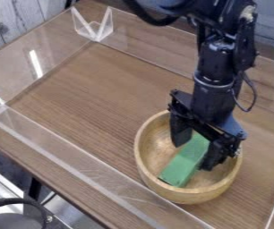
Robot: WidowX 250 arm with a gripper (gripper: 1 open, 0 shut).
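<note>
The black robot gripper (205, 131) hangs over a round tan bowl (158, 156) at the lower right of the camera view, its fingers open and reaching down into it. A green rectangular object (184, 165) lies tilted in the bowl, just below and between the gripper's fingers; whether they touch it cannot be told. A blue item at the far left edge is partly out of view.
The wooden table (73, 107) is mostly clear on the left. A small clear plastic holder (93, 27) stands at the back left. Black cable shows at the lower left corner.
</note>
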